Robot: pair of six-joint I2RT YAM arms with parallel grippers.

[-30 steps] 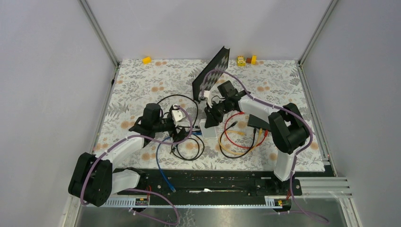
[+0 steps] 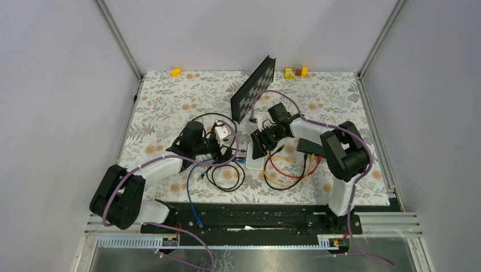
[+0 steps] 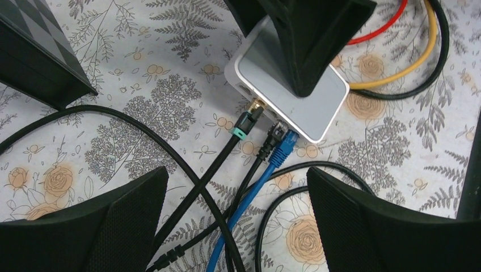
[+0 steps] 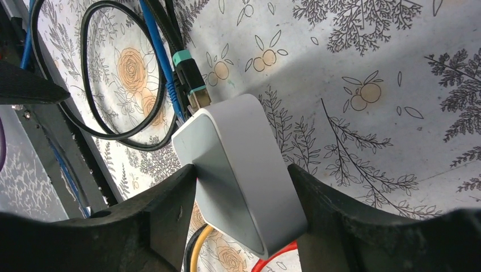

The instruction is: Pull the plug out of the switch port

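Note:
The white switch (image 3: 315,102) (image 4: 218,170) has several plugs along one side: a black plug with teal bands (image 3: 246,123), a black plug (image 3: 275,136) and a blue plug (image 3: 283,148). In the right wrist view my right gripper straddles the switch body, part open with its fingers at either side. My left gripper is open above the cables, facing the plugged side, with nothing held between its fingers.
A dark checkered board (image 2: 252,88) stands behind the switch. Black and blue cables lie looped on the left; red, yellow (image 3: 414,62) and black cables lie right, beside a dark flat device (image 2: 311,147). Small yellow objects sit along the back edge.
My left gripper has moved toward the switch and the back. My right gripper has moved slightly right, and the switch has shifted slightly to the right.

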